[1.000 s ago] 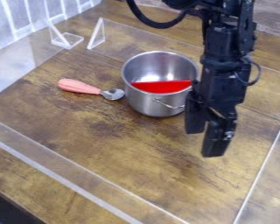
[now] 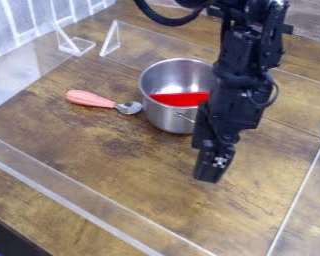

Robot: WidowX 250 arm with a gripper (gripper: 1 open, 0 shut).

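Observation:
My gripper (image 2: 214, 158) is a black arm end hanging low over the wooden table (image 2: 109, 180), at the front right of a steel pot (image 2: 167, 112). Its dark fingers point down and stand open, with nothing visible between them. A red object (image 2: 178, 99) lies inside the pot, partly hidden behind the arm. A pink-handled utensil (image 2: 93, 98) with a metal head lies left of the pot.
Clear plastic panels or strips border the table at the left, front and right. Two small clear plastic triangular pieces (image 2: 72, 46) are at the back left. The front middle of the table is clear.
The arm has shifted leftward over the last second, its fingers now nearer the pot's front and covering more of its right side. The pot and utensil look unmoved.

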